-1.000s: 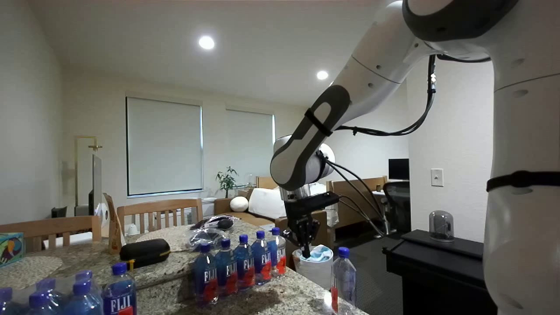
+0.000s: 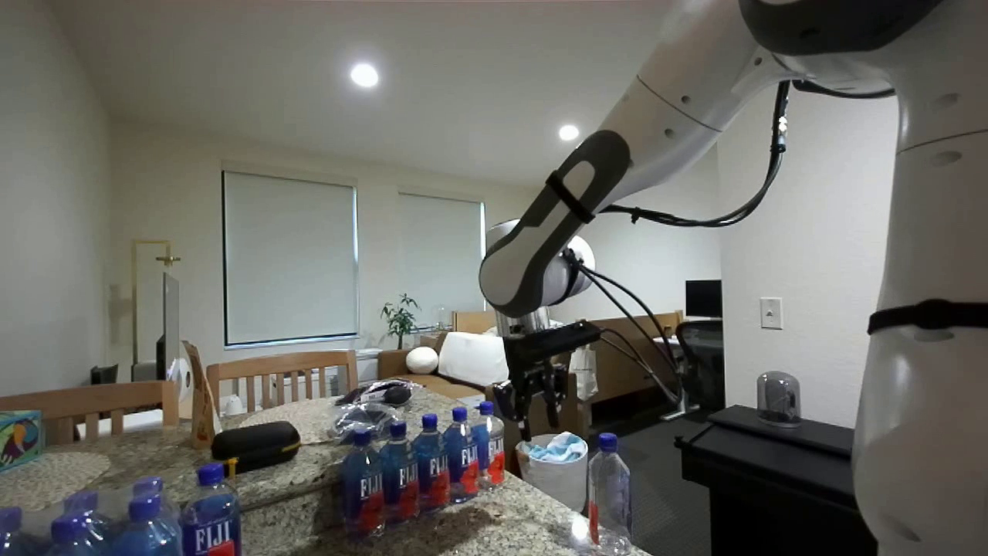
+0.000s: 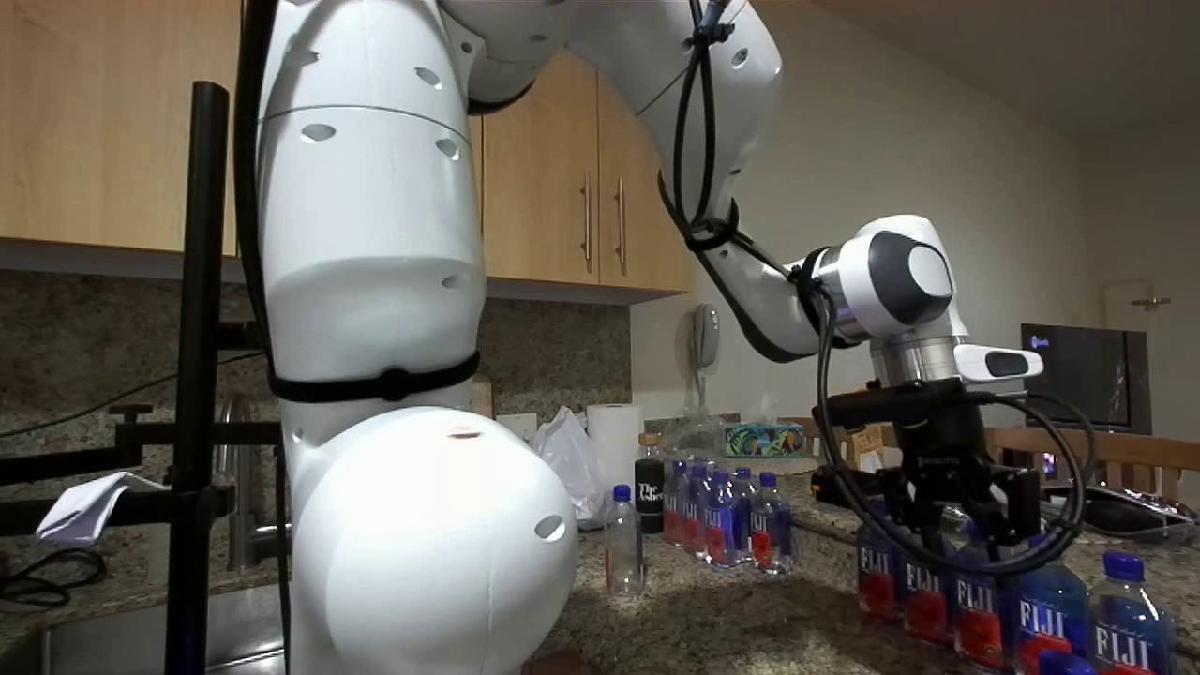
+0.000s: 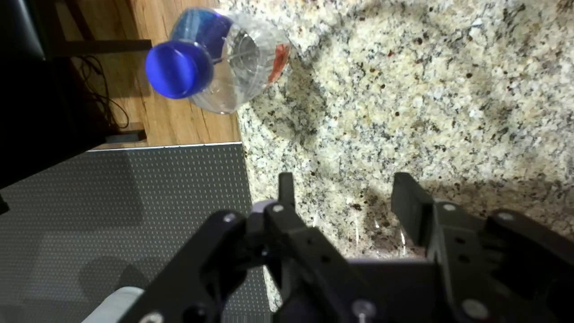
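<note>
A clear bottle with a blue cap [image 4: 179,70] stands upright by the counter's edge, at the upper left of the wrist view. The same clear bottle [image 2: 608,496] is at the lower right in exterior view 1, apart from the other bottles. My gripper hangs over the granite counter [image 4: 430,107], its fingers spread with only bare granite visible between them. In exterior view 1 the gripper [image 2: 535,417] hovers above and beyond that bottle, clear of it. Exterior view 2 shows the clear bottle [image 3: 624,542] left of the gripper [image 3: 969,529].
A row of full Fiji bottles [image 2: 423,468] lines the raised ledge, close to my gripper. More bottles [image 3: 720,517] cluster at the back counter beside a dark bottle [image 3: 649,486]. A black case [image 2: 257,445] lies on the upper counter. Beyond the counter's edge is floor [image 4: 161,215] with a lined white bin standing on it.
My gripper has risen, and its fingers, close together before, now stand apart. The upright bottle has shifted very slightly in exterior view 1.
</note>
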